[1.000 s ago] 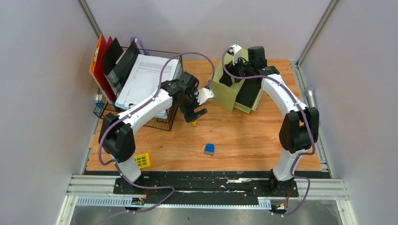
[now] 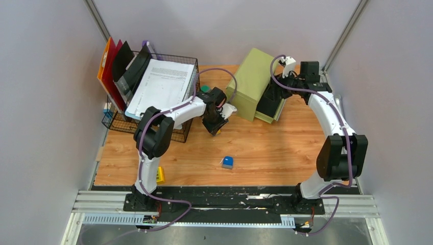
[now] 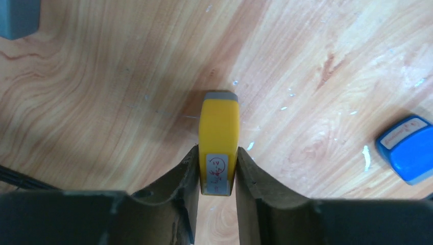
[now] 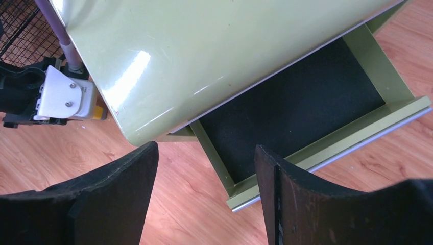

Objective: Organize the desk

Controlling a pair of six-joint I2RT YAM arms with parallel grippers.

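My left gripper is shut on a small yellow block (image 3: 218,122) with a grey end, held at the middle of the desk beside the wire basket. A blue block (image 2: 227,162) rests near the front, also seen at lower right in the left wrist view. A pale green cabinet (image 2: 249,81) has an open drawer (image 4: 291,107) with an empty black bottom. My right gripper hangs over the drawer's side with its fingers apart and nothing between them.
The wire basket (image 2: 188,133) at left holds papers (image 2: 159,84) and upright folders (image 2: 110,71). A yellow object (image 2: 159,174) lies at front left, partly behind the left arm. The desk's front right is clear.
My right gripper has moved right, from over the cabinet top to beside the open drawer. The left arm has shifted slightly right, its gripper now down on the yellow block.
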